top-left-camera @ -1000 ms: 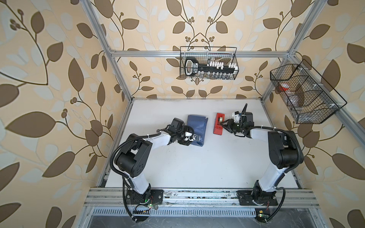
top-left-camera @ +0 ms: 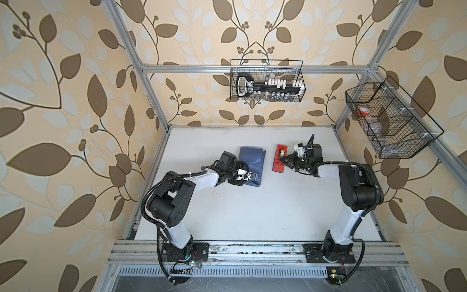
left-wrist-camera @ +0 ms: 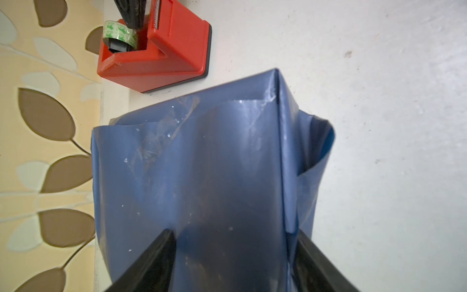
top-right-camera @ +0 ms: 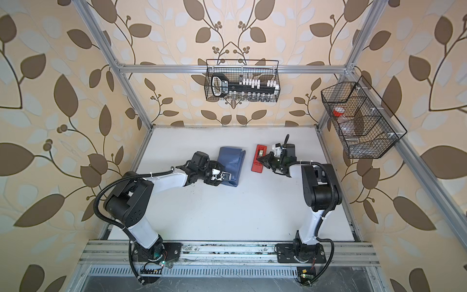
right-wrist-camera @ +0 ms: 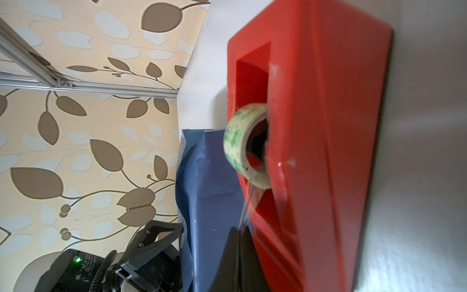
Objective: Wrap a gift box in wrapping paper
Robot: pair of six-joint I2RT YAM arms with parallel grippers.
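The gift box, covered in blue paper, lies mid-table. In the left wrist view, folded flaps of the paper stick out along one side. My left gripper is open over the box, its fingers apart with the blue surface between them. A red tape dispenser stands to the right of the box, holding a green-and-white tape roll. My right gripper is shut at the dispenser; a thin clear strip of tape runs from the roll to its fingertips.
A wire basket with small items hangs on the back wall, another basket on the right wall. The white table is bare in front of the box and dispenser.
My right arm has shifted slightly to the left at the dispenser. The left arm, box and dispenser look about the same.
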